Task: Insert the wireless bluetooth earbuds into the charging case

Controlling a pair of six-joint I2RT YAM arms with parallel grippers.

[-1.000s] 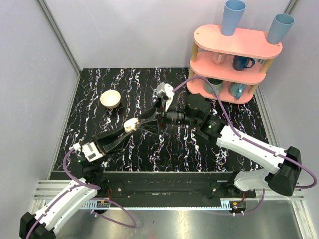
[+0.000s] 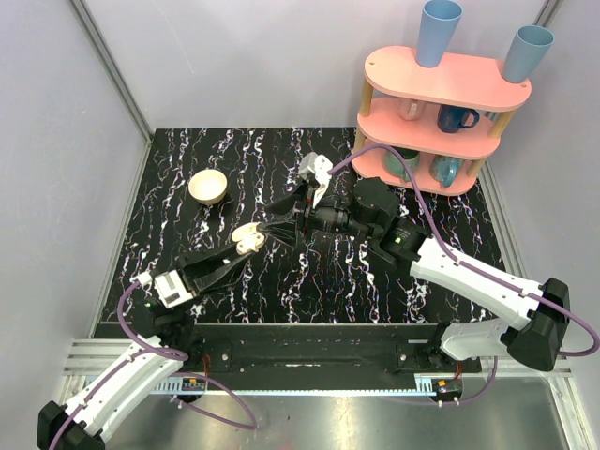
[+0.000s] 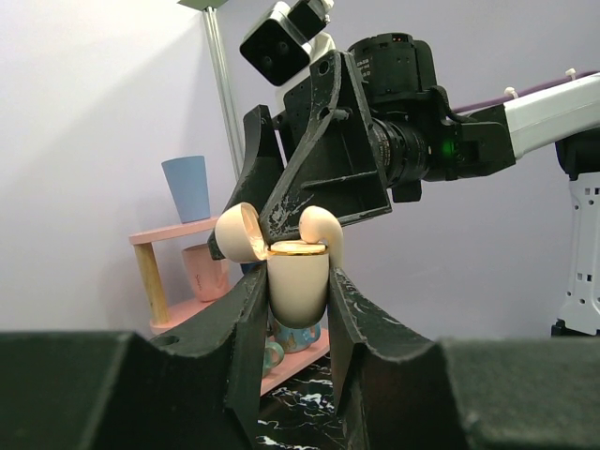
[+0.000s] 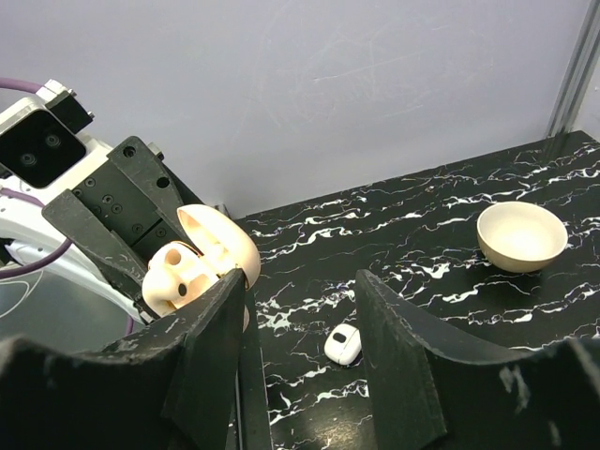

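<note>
The cream charging case (image 3: 298, 286), lid raised, is held in my left gripper (image 2: 242, 251), shut on it above the table's left-middle. My right gripper (image 2: 274, 217) is beside the case; in the right wrist view its fingers frame the space just right of the case, part open. The raised lid (image 4: 220, 239) and the case's inner part with dark holes (image 4: 175, 277) show there. No earbud is in the right fingers.
A small white mouse-like object (image 4: 342, 345) and a cream bowl (image 4: 521, 234) are on the black marble table (image 2: 319, 295). A pink shelf (image 2: 441, 66) with cups stands at the back right.
My left gripper and the case have shifted slightly toward the front in the top view, the case now looking more open or turned. The right gripper has moved very little.
</note>
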